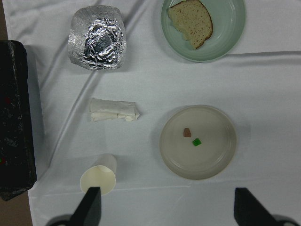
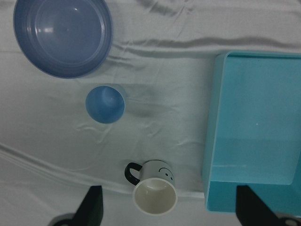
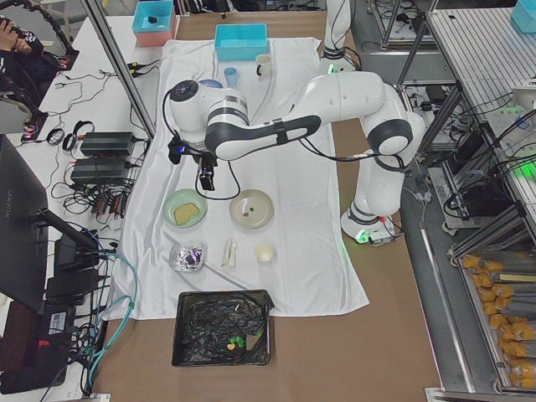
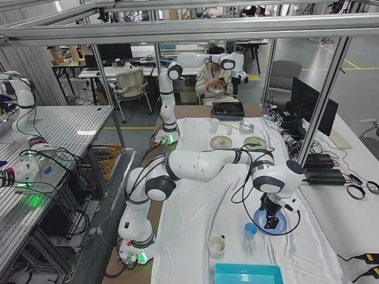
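My left gripper hangs open over the white cloth, above a beige plate (image 1: 197, 160) with small brown and green bits, a green plate (image 1: 225, 33) with a bread slice (image 1: 193, 21), a foil-covered package (image 1: 96, 37), a folded white wrapper (image 1: 113, 109) and a pale cup (image 1: 98, 178). My right gripper is open above a blue plate (image 2: 63, 37), a blue cup (image 2: 104, 104) and a smiley mug (image 2: 160, 175) with black handle. Neither gripper has anything between its fingers.
A teal bin (image 2: 254, 117) stands beside the mug at one end of the cloth; a black tray (image 3: 222, 352) with small items lies at the other. Monitors, cables and black boxes line one side table. Metal frame posts stand beside the workspace.
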